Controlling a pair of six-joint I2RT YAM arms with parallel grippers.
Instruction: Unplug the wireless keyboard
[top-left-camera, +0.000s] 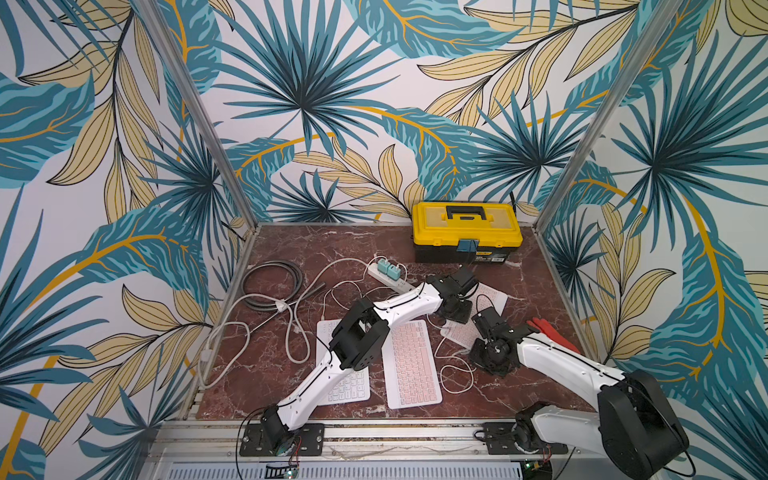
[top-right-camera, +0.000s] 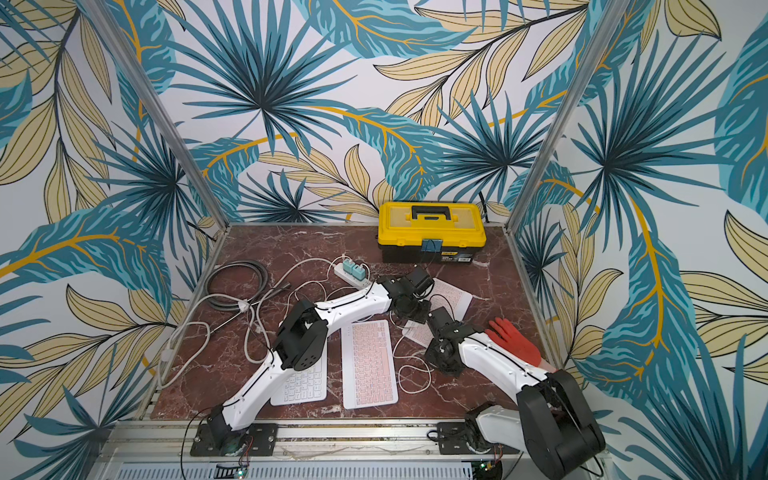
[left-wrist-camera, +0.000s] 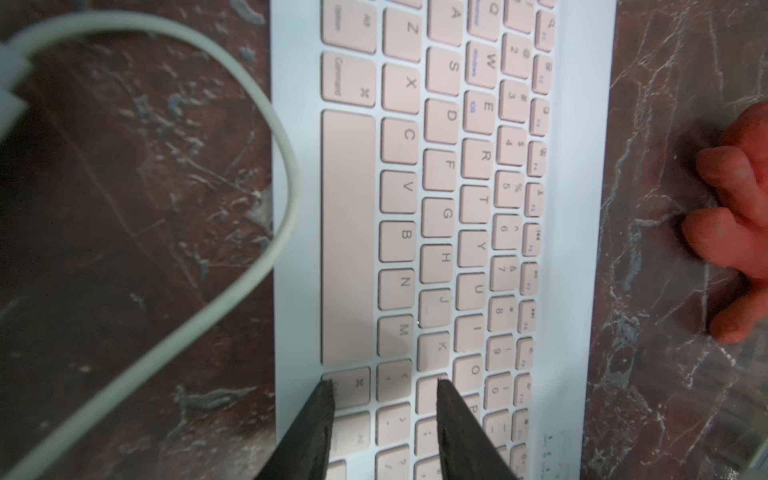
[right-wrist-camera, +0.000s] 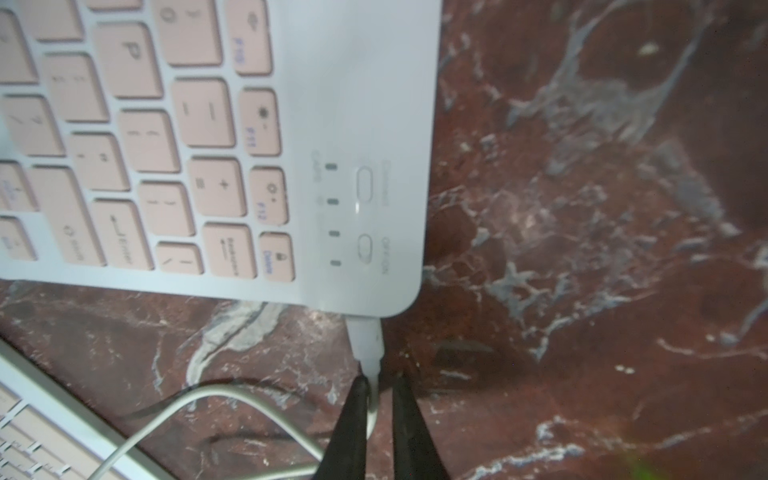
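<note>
In the right wrist view, the white keyboard with pink keys (right-wrist-camera: 376, 96) has a white plug (right-wrist-camera: 366, 336) in its edge, with a cable leading from it. My right gripper has its part-open fingers around that cable, just below the plug; whether they grip it is unclear. My left gripper hangs part open over the keys of a keyboard (left-wrist-camera: 348, 232), nothing visible between its fingers; a white cable (left-wrist-camera: 192, 312) crosses beside it.
Two more keyboards (top-left-camera: 412, 368) lie at the front middle and left. A power strip (top-left-camera: 389, 276), coiled cables (top-left-camera: 268, 268) and a yellow toolbox (top-left-camera: 464, 228) are behind. A red glove (top-right-camera: 516, 344) lies at the right.
</note>
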